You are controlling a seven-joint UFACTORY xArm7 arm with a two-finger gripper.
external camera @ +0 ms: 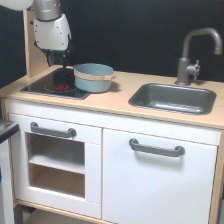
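A blue-grey pot (95, 80) with light wooden-looking handles rests at the right edge of the dark cooktop (48, 85) of a toy kitchen. Just up and left of the pot, my gripper (59, 59) hangs from the white arm, its dark fingers low over the back of the cooktop. Small and dark against a dark background, the fingers do not show clearly whether they are apart or closed. I cannot tell whether they touch the pot's near handle.
A metal sink (172, 98) with a tall faucet (186, 68) is set into the right of the wooden counter (120, 97). Bare counter lies between pot and sink. Below are an open-fronted oven (57, 133) and a white cabinet door (150, 180).
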